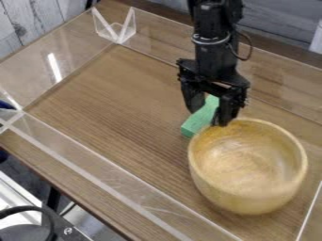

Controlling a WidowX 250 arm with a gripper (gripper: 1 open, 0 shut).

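Note:
My gripper (209, 102), a black robot hand on an arm coming from the top centre, is low over a green block (198, 120), partly covering its upper part. The gripper is open; whether its fingers touch the block is hard to tell. A large wooden bowl (246, 174) sits just in front of the block at the lower right.
A clear plastic piece (115, 26) stands at the back left on the wooden table (88, 113). The table's left side is mostly free. Black cables lie at the lower left edge.

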